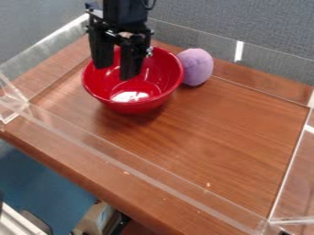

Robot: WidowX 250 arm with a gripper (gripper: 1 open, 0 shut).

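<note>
My black gripper (114, 60) hangs over the red bowl (138, 99) at the upper left of the wooden table, its two fingers pointing down over the bowl's back half. They look apart, with nothing visible between them. A purple egg-shaped object (196, 67) rests on the table just behind and right of the bowl, partly beside its rim.
Clear plastic walls (243, 50) edge the wooden table (208, 156), whose right and front areas are bare. A blue surface (43, 176) lies below the table at the lower left.
</note>
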